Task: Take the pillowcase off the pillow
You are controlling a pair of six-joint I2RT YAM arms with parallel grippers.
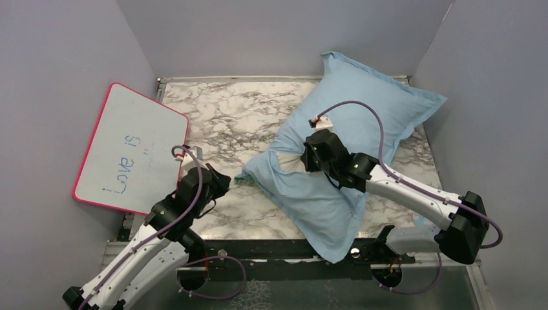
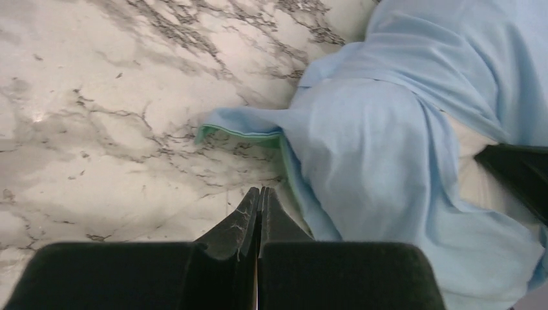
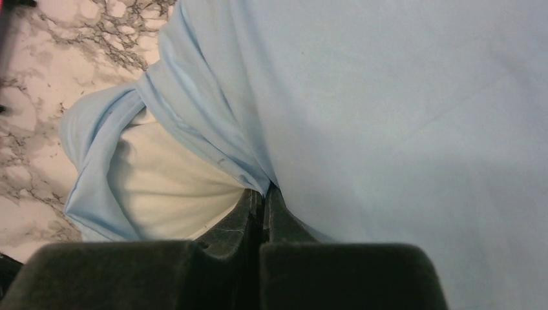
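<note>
The light blue pillowcase (image 1: 362, 97) covers the pillow diagonally on the marble table, its lower part slack over the front edge, with green edging at the left corner. Cream pillow fabric (image 1: 289, 161) shows at the opening. My right gripper (image 1: 306, 157) is shut at that opening; in the right wrist view its fingertips (image 3: 274, 200) meet the bunched blue cloth (image 3: 213, 129) beside the cream fabric. My left gripper (image 1: 223, 181) is left of the pillowcase, shut with nothing seen between its fingers; in the left wrist view the blue cloth lies beyond its tips.
A whiteboard (image 1: 129, 148) with a red frame leans at the left. Bare marble tabletop (image 1: 226, 110) is free at the back left and around the left gripper. Grey walls enclose the back and sides.
</note>
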